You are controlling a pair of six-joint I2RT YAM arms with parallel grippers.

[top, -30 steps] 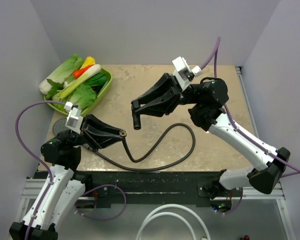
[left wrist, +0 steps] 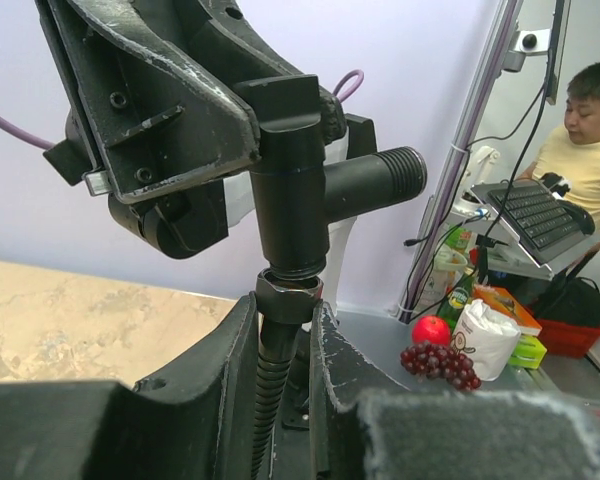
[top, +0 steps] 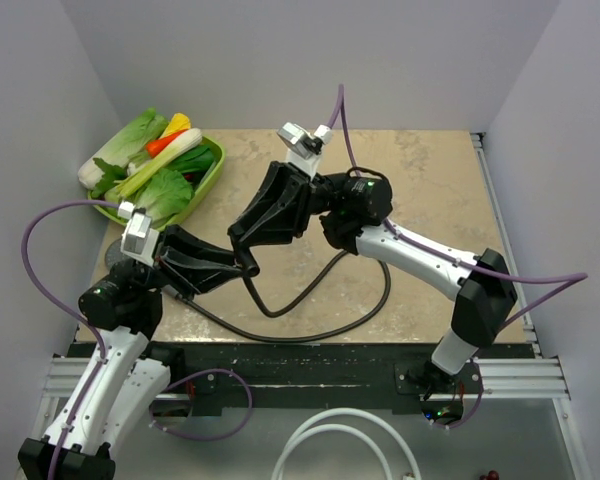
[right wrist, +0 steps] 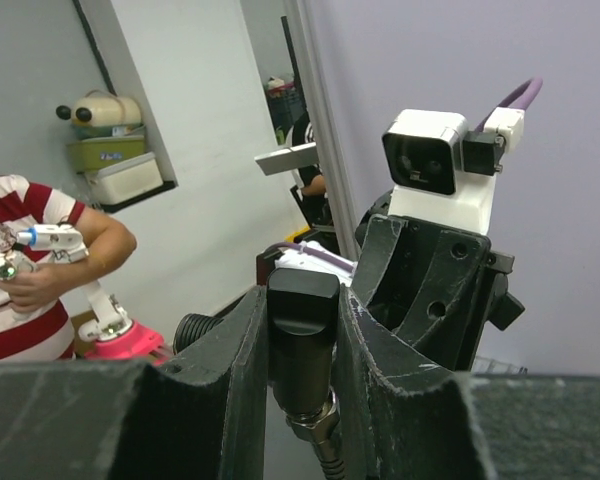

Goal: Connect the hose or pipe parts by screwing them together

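A black hose [top: 300, 299] loops over the counter and rises to my left gripper [top: 246, 268], whose fingers close around it just below its metal nut [left wrist: 287, 296]. My right gripper has its fingers around a black T-shaped fitting [left wrist: 290, 190] with a threaded side branch [left wrist: 380, 182]. In the left wrist view the fitting stands upright on top of the nut, seemingly touching it; whether it is engaged cannot be told.
A green basket of vegetables [top: 206, 185] sits at the back left of the counter. White tubing [top: 352, 414] lies beyond the front edge. The counter's back right is clear. People are visible beyond the walls.
The right arm has moved left and toward the front, bringing the fitting from above right of the hose end onto it. The left arm has barely moved.
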